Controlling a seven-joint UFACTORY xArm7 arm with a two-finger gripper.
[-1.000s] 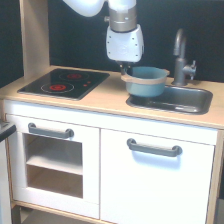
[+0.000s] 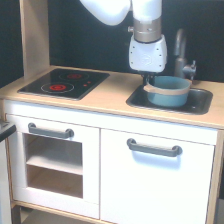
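Note:
A teal-blue pot (image 2: 170, 92) is held over the sink basin (image 2: 199, 102), just in front of the dark faucet (image 2: 180, 50). The white and grey arm comes down from the top of the view, and its dark gripper (image 2: 148, 78) meets the pot at the left side of its rim. The fingers are small and dark here; they appear shut on the rim. The pot's base is clear of the basin floor.
A black stovetop (image 2: 65, 83) with red burner rings is empty at the left. Bare wooden counter (image 2: 118, 90) lies between it and the sink. Below are an open-looking shelf compartment (image 2: 55, 160) and a closed white cabinet door (image 2: 150, 185).
The arm and pot have moved together to the right and slightly down. The pot was above the sink's left edge and is now lower, over the basin.

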